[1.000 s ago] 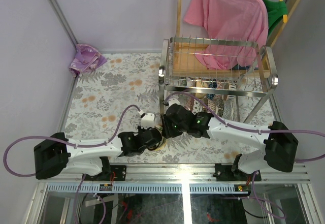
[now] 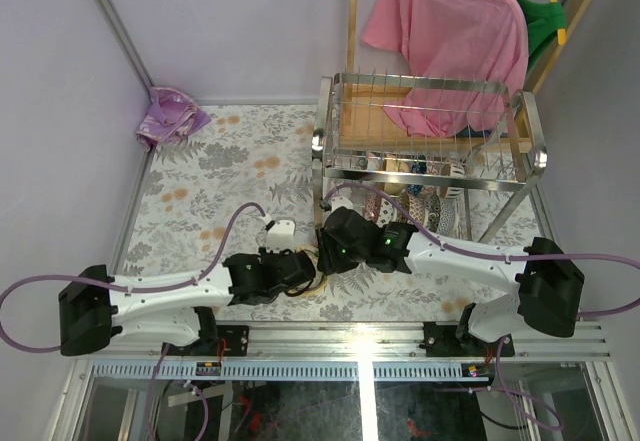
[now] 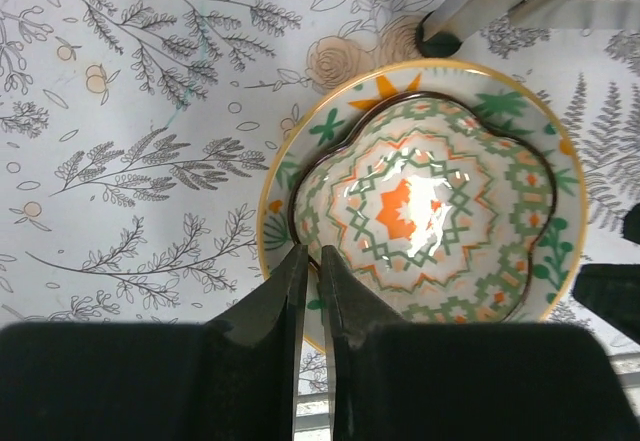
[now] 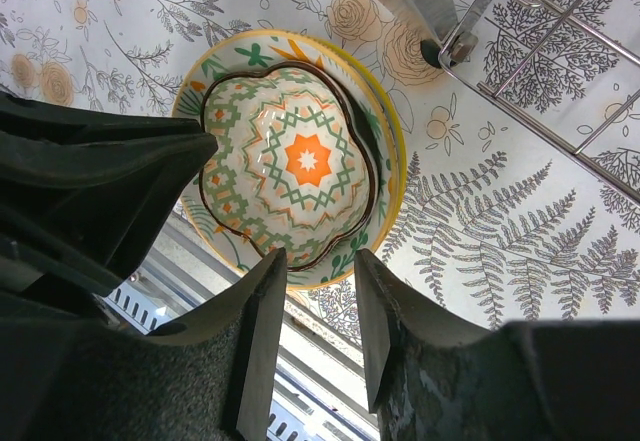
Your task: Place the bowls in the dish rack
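A patterned bowl with a wavy dark rim rests on a yellow-edged plate or bowl on the mat, beside the rack's front-left foot. My left gripper is shut at the stack's near-left rim; whether any rim is between its fingers is unclear. My right gripper is open just above the stack's edge, nothing between its fingers. The metal dish rack holds several bowls and dishes upright on its lower tier.
Pink and green shirts hang behind the rack. A purple cloth lies at the back left. The mat's left half is clear.
The left arm pulled back to the left. The right arm is nearly still.
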